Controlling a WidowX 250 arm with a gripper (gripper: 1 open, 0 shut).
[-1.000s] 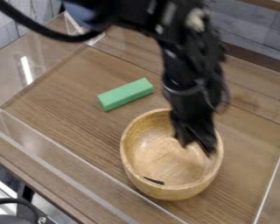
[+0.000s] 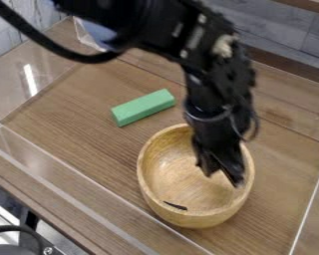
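The black robot arm reaches down from the top to a round light-wood bowl (image 2: 169, 174) in the lower middle. My gripper (image 2: 218, 164) is at the bowl's right inner side, shut, with nothing visible between its fingers. A small dark thin object (image 2: 175, 205) lies in the front of the bowl. A green block (image 2: 143, 107) lies on the table to the left behind the bowl.
The wooden table (image 2: 63, 139) is otherwise clear to the left and at the far right. A wooden wall stands at the back. Dark cables are at the lower left edge.
The arm has shifted very slightly; the bowl, green block and dark object look unmoved.
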